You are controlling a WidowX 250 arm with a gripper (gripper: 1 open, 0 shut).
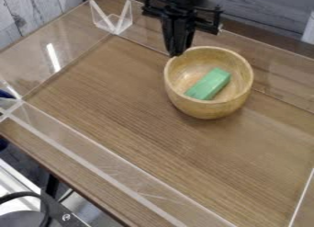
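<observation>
A round tan wooden bowl (189, 102) sits right of centre on the wooden table, with a green block (207, 84) lying inside it. My dark gripper (174, 47) is above and just behind the bowl's back left rim, pointing down. It is shut, with nothing visible between its fingers.
The wooden table (135, 157) is clear to the left and front. A clear angular object (112, 17) stands at the back left. Black cables and a clear edge strip run along the lower left. A pale edge borders the table at the back.
</observation>
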